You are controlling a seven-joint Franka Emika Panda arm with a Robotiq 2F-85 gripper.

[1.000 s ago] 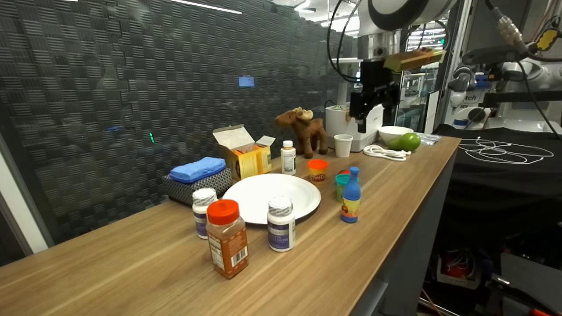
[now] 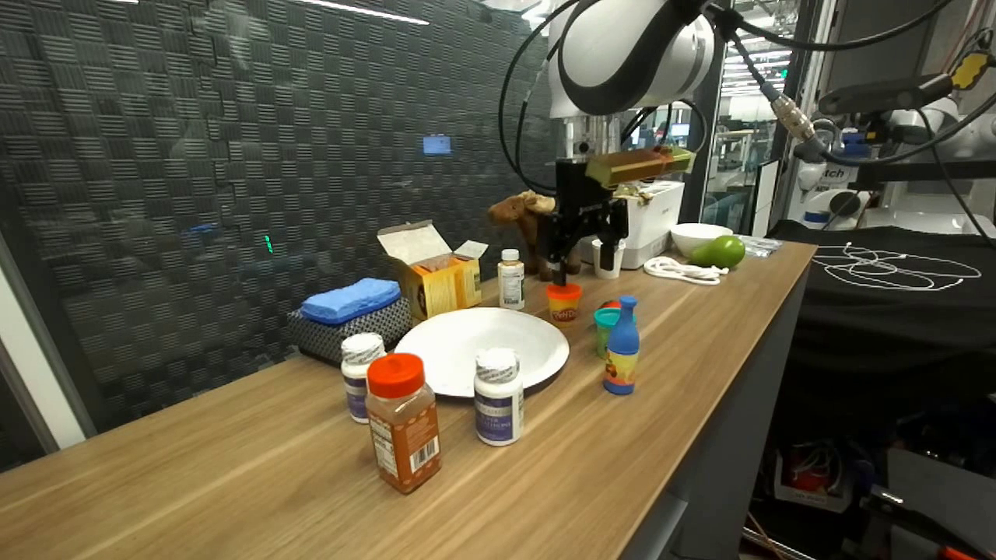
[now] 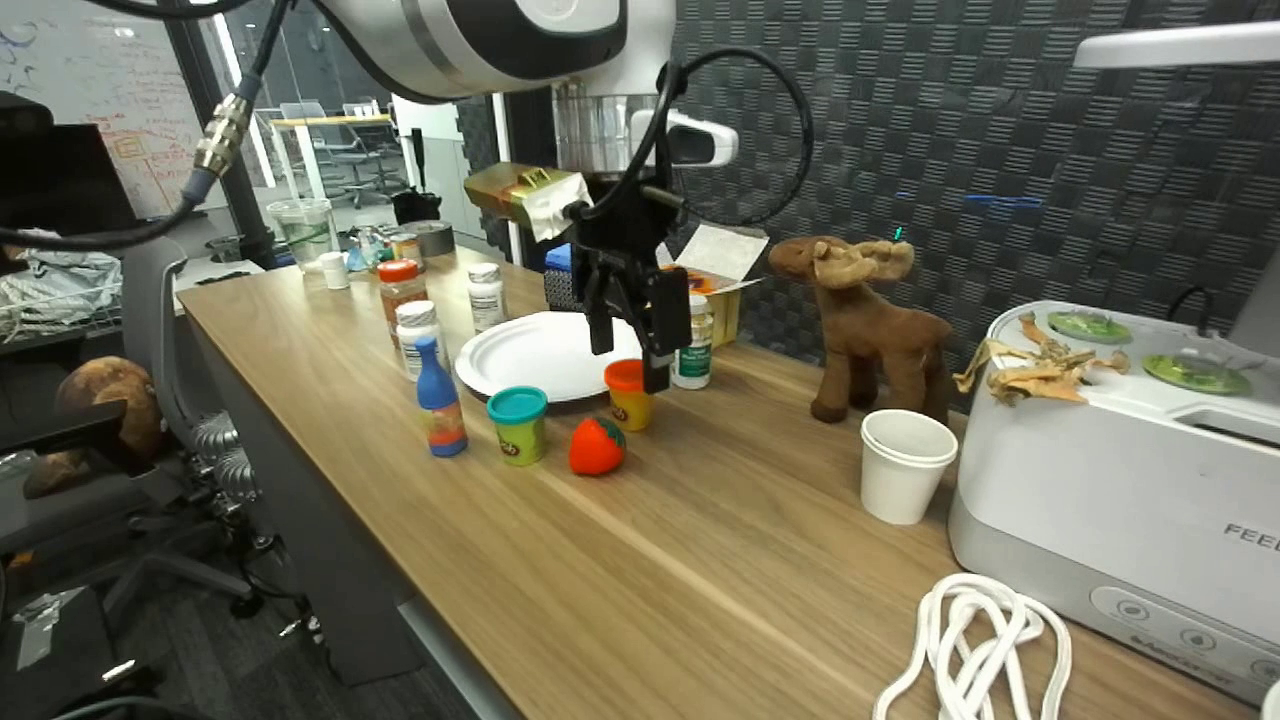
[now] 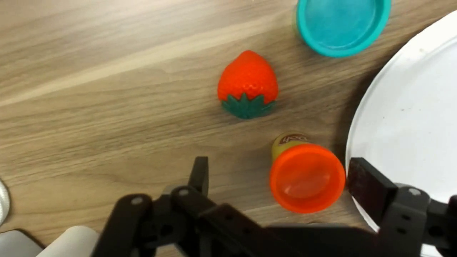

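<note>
My gripper is open above the counter, fingers pointing down. In the wrist view the orange-lidded Play-Doh tub (image 4: 306, 177) appears between the fingers, much closer to the right finger (image 4: 370, 184); nothing is gripped. In exterior view 2 the gripper (image 3: 621, 360) hangs right at this yellow tub (image 3: 629, 396), one fingertip overlapping its lid edge; whether they touch I cannot tell. A red toy strawberry (image 3: 596, 446) lies on the wood nearby. Beside it stands a green tub with a teal lid (image 3: 518, 426). The white plate (image 3: 480, 355) is just beyond the tubs.
A blue bottle (image 2: 621, 347) stands near the counter's front edge. White pill bottles (image 2: 499, 397) and an orange-capped jar (image 2: 403, 425) surround the plate. Behind the gripper are a white bottle (image 3: 693, 348), a toy moose (image 3: 882, 330) and paper cups (image 3: 902, 468). Bare wood lies right of the strawberry.
The arm has come down and moved left in exterior view 1, from in front of the white appliance to above the orange-lidded tub. The objects on the counter have stayed put.
</note>
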